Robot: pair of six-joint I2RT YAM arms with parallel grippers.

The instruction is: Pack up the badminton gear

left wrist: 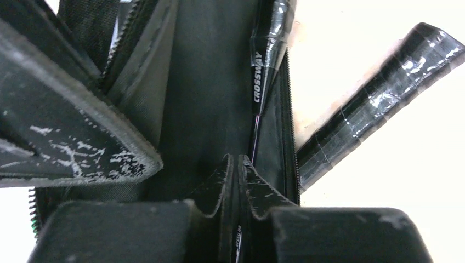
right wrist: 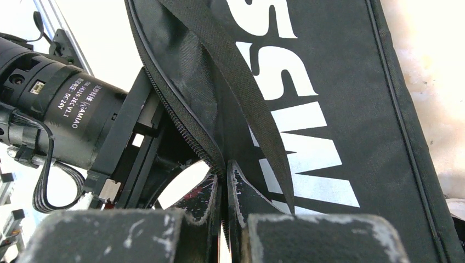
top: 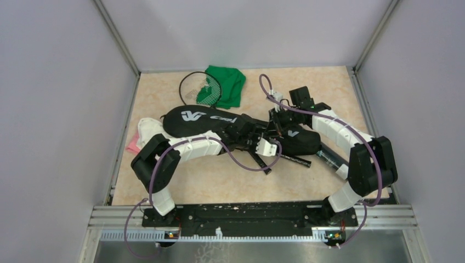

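Observation:
The black racket bag with white lettering lies across the middle of the table. In the left wrist view it is open, a racket with a CROSSWAY shaft inside. My left gripper points into the bag over that shaft, fingertips close together; whether anything is between them is unclear. My right gripper is shut on the bag's zipper edge, with a loose strap beside it. A second handle lies outside the bag.
A racket head and a green cloth lie at the back, white and pink cloths at the left. A shuttlecock tube lies at the right. The front middle is mostly clear.

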